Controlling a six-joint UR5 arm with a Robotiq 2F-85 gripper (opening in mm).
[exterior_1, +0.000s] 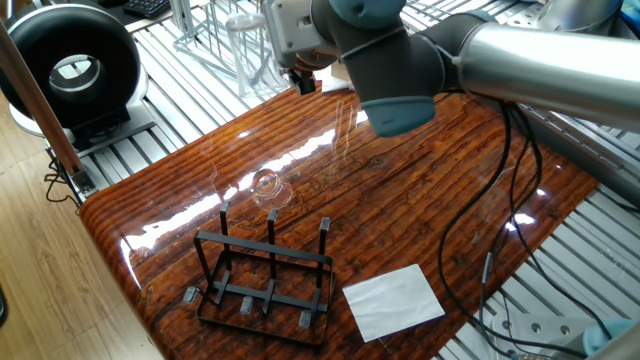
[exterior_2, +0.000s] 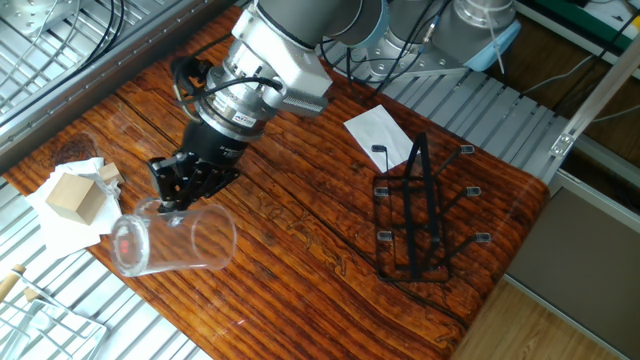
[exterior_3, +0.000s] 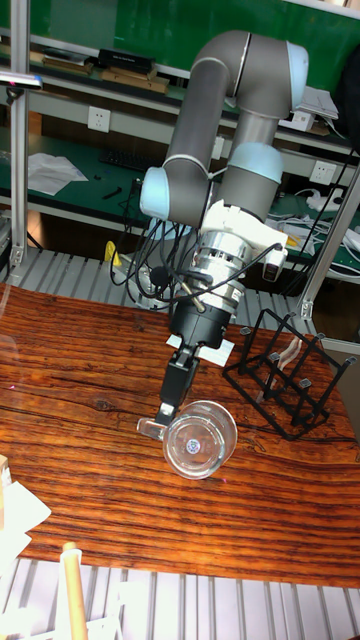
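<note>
A clear glass mug is held above the table, tipped on its side. My gripper is shut on the mug's handle; in exterior view 3 the round base of the mug faces the camera. At the top of exterior view 1 the mug is faint against the slatted surface, and the arm covers most of the gripper. A black wire rack with several upright prongs stands on the glossy wooden table, well apart from the mug.
A white sheet lies beside the rack. Wooden blocks sit on white paper at the table's edge. Cables hang from the arm. Bare tabletop lies between the mug and the rack.
</note>
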